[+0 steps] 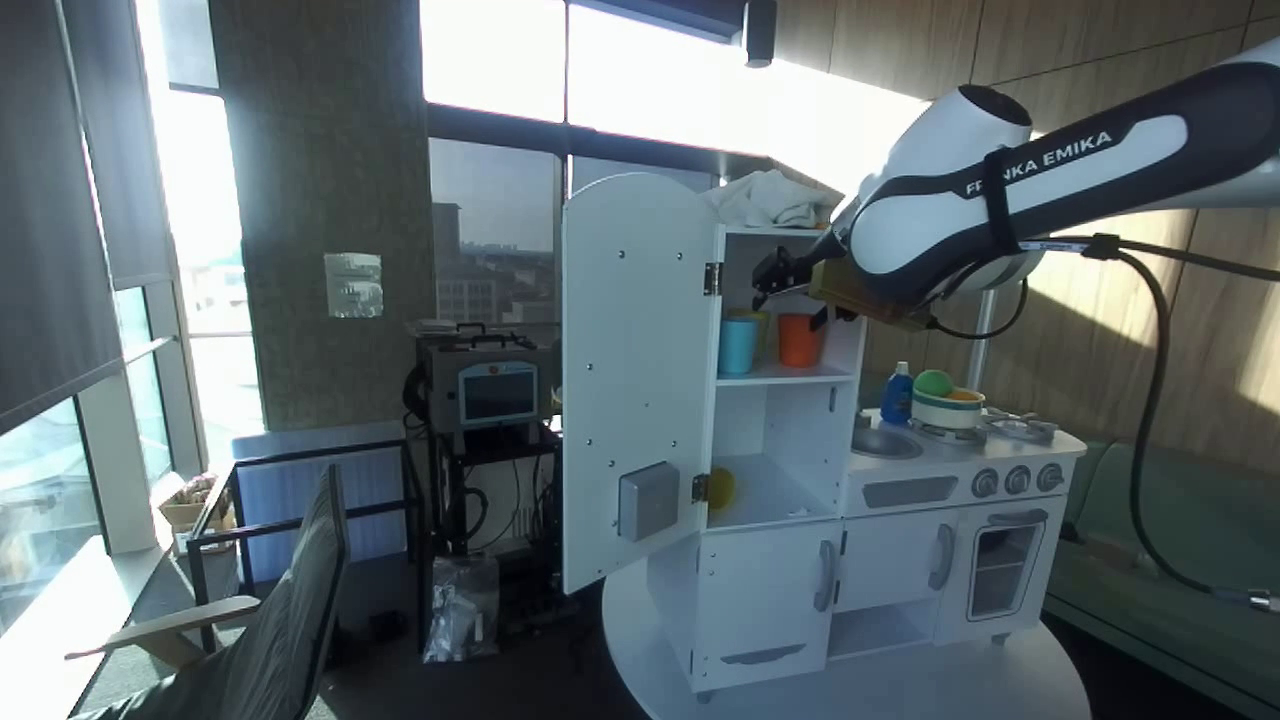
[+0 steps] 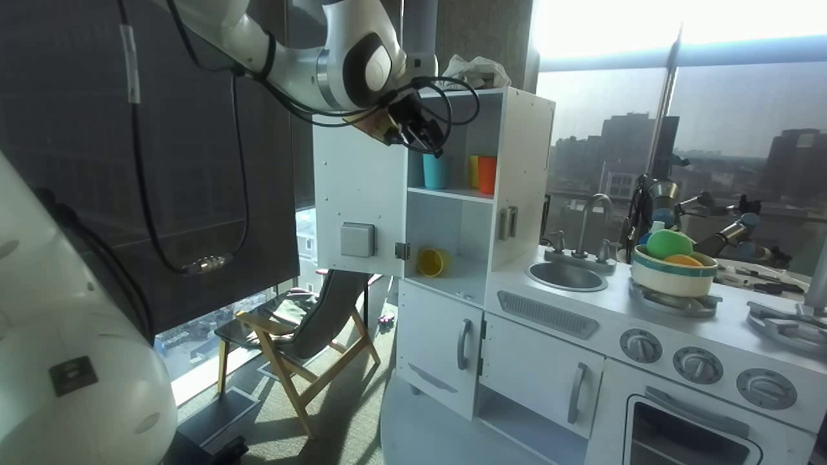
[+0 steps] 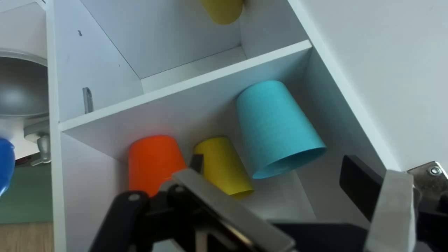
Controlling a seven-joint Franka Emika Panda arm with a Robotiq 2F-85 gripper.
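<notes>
In the wrist view, a blue cup, a yellow cup and an orange cup stand in a row on the cabinet's upper shelf. My gripper is open, with nothing held; the blue cup lies ahead between the lines of its fingers. The left finger covers part of the orange and yellow cups. Exterior view 1 has the gripper at the upper compartment's opening, just above the blue cup and orange cup. Contact with any cup cannot be made out.
Beside the compartment, the white cabinet door hangs open. Another yellow cup lies on its side in the lower compartment. A pot holding green and orange pieces sits on the stove; a white cloth lies on top of the cabinet.
</notes>
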